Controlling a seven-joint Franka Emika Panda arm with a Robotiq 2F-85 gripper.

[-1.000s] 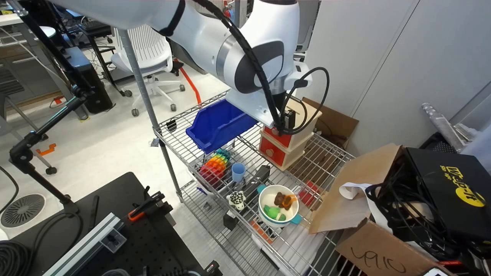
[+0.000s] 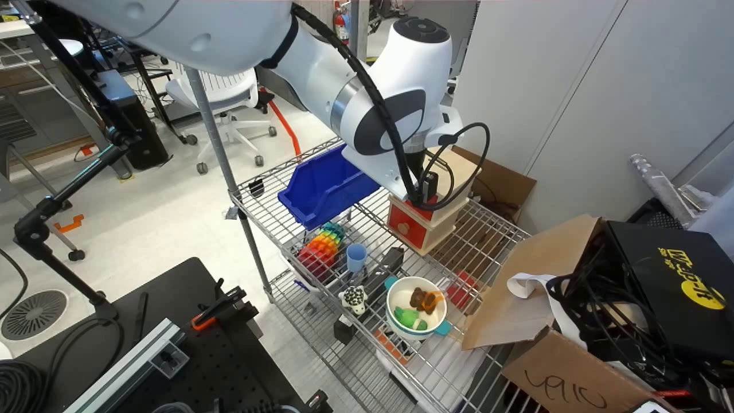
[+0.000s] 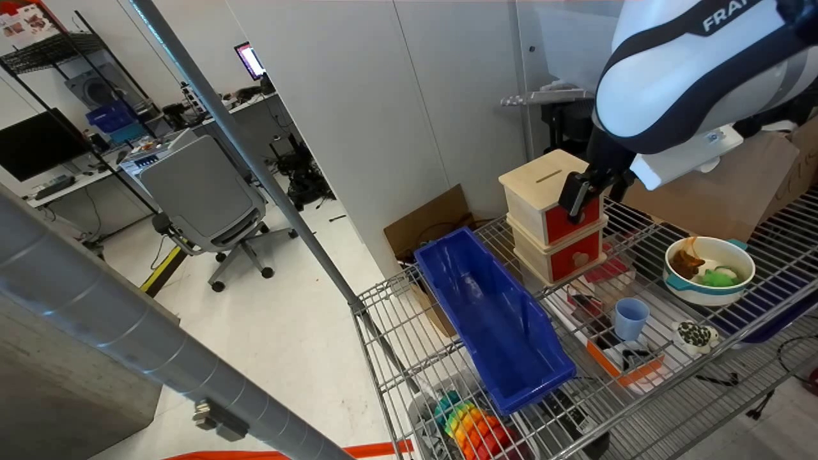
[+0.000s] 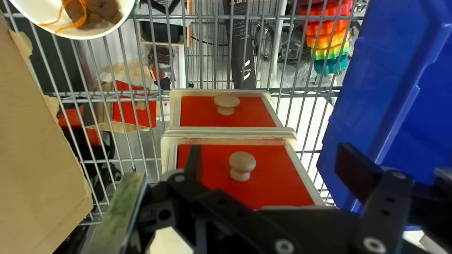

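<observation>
A pale wooden box with two stacked red-fronted drawers (image 2: 407,226) stands on the wire shelf. In the wrist view the nearer, upper red front (image 4: 271,173) has a round wooden knob (image 4: 242,163); the lower front (image 4: 197,112) with its own knob (image 4: 226,103) shows beyond it. My gripper is open in front of the upper drawer. Its fingers (image 4: 194,163) stand wide apart, the upper knob appearing between them, closer to the left finger. No contact with the knob is visible. From the side, the gripper (image 3: 576,198) partly covers the upper front.
Beside the box lies an empty blue bin (image 3: 498,329), close to the right finger in the wrist view. A white bowl (image 2: 414,292) with toys, a blue cup (image 2: 356,257) and a spotted figure (image 2: 354,299) are on the shelf's other side. An open cardboard box (image 2: 530,282) borders the shelf.
The arm has come down a little in exterior view 1, and the gripper now sits slightly lower against the upper drawer. The box, bin and bowl are where they were.
</observation>
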